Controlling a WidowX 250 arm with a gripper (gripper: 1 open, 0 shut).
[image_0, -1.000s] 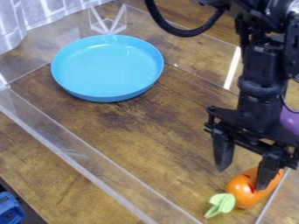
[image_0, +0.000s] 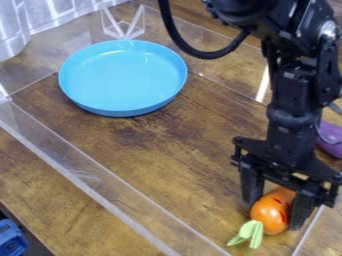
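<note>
The black robot gripper (image_0: 275, 186) is low at the right, down around an orange toy carrot (image_0: 271, 214) with a pale green top (image_0: 246, 235). Its fingers straddle the carrot's upper part; whether they are closed on it is unclear.
A blue round bowl (image_0: 123, 75) sits at the upper left of the wooden table (image_0: 94, 170). A purple object (image_0: 329, 136) lies behind the gripper at the right. Clear walls edge the table, and a blue item (image_0: 8, 240) is at the lower left corner. The table's middle is clear.
The gripper has moved down and slightly left over the carrot, covering more of it. The carrot appears shifted a little to the left.
</note>
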